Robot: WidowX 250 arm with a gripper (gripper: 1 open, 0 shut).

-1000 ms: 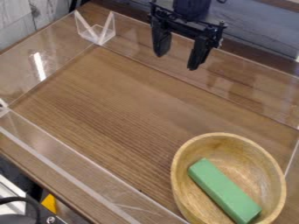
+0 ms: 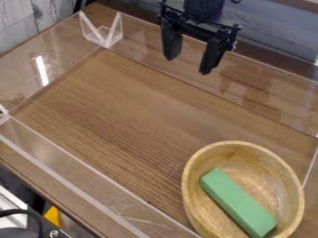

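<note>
My black gripper [image 2: 192,48] hangs over the back middle of the wooden tray, its two dark fingers spread apart and pointing down, with nothing visible between them. At the lower right a tan round bowl [image 2: 199,167] holds a green rectangular block [image 2: 237,201], which lies at a slant inside it.
A clear plastic piece [image 2: 103,31] stands at the back left corner. The middle and left of the wooden floor [image 2: 112,121] are clear. Transparent edges border the left side, and a dark cable shows at the bottom left.
</note>
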